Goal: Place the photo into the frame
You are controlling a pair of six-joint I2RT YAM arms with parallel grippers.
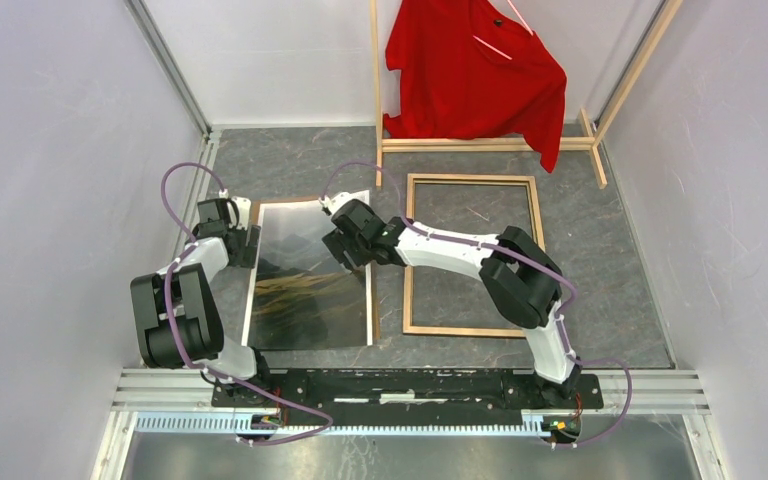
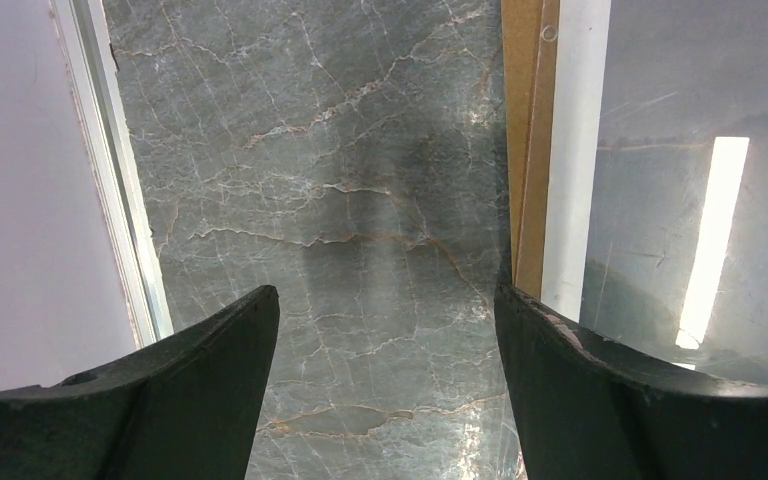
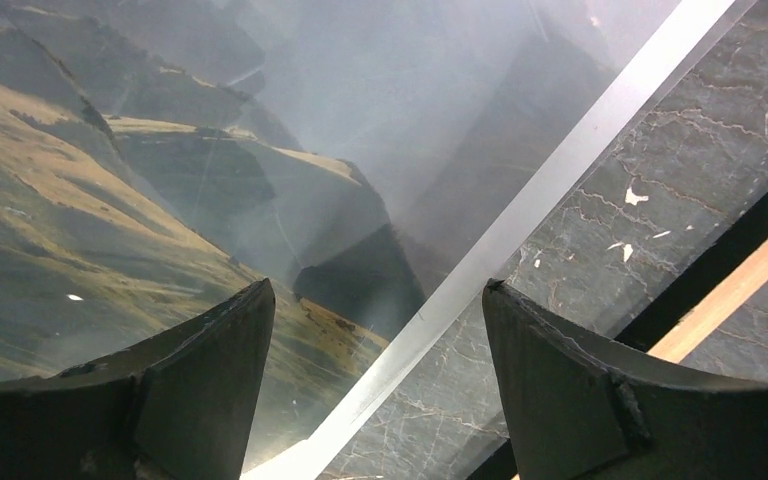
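Observation:
The landscape photo (image 1: 310,290), white-bordered and glossy, lies on a brown board (image 1: 375,318) at the left of the floor. Brown shows along the photo's left side in the left wrist view and beyond its right edge in the top view. My right gripper (image 1: 341,253) is open above the photo's right part; its fingers (image 3: 210,370) straddle the white right border in the right wrist view. At the photo's left edge stands my open left gripper (image 1: 251,248), empty, one finger (image 2: 600,390) overlapping that edge in view. To the right lies the empty wooden frame (image 1: 475,180).
A red shirt (image 1: 475,75) hangs on a wooden rack (image 1: 490,145) at the back. Walls close off both sides. Bare floor (image 1: 600,260) lies right of the frame, and a narrow strip separates board and frame.

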